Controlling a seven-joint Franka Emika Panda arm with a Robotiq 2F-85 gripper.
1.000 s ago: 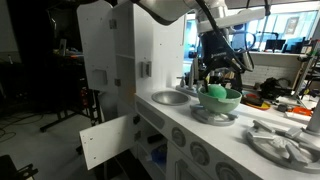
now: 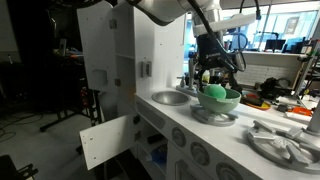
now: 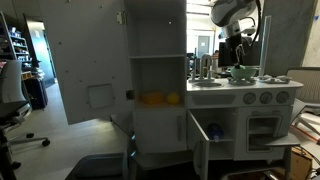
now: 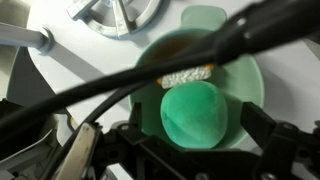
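A smooth green round object (image 4: pixel 195 115) rests inside a pale green bowl (image 4: pixel 252 88). Beside it in the bowl lies a cream, bumpy piece (image 4: pixel 186 76). In the wrist view my gripper is open above the bowl, its fingers (image 4: pixel 268 140) standing apart on either side of the round object, with no hold on it. Exterior view 1 shows the bowl (image 2: pixel 233 98) on the counter and the green object (image 2: pixel 216 91) near its left side, below my gripper (image 2: pixel 216 75). A dark cable crosses the wrist view and hides part of the bowl.
A metal sink basin (image 2: pixel 171 98) lies left of the bowl in exterior view 1. On the right is a round metal stove burner grate. Below, a cabinet door (image 2: pixel 104 142) hangs open. Orange items (image 3: pixel 153 98) sit on a shelf of the tall cabinet.
In exterior view 1 the arm has shifted slightly, with its upper link a little farther left. The bowl and the green object look unmoved.
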